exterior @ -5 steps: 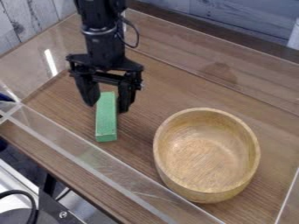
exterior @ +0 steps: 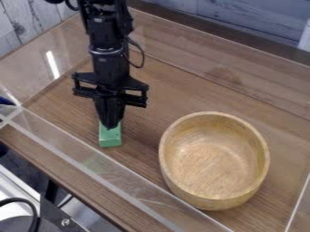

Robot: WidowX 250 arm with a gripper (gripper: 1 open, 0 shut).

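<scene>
My black gripper [exterior: 111, 101] is low over the wooden surface at centre left, directly above a green block [exterior: 111, 135]. Its lower parts hide the upper part of the block; whether they touch it, and how the fingers stand, I cannot tell. A round wooden bowl [exterior: 213, 159] sits to the right of both, apart from them.
The wooden table [exterior: 218, 63] is otherwise clear behind the bowl and to the right of the arm. A clear edge strip runs diagonally along the front left, with a dark cable [exterior: 18, 204] at the bottom left corner.
The gripper has come down and toward the camera over the green block, hiding more of it. The bowl has not moved.
</scene>
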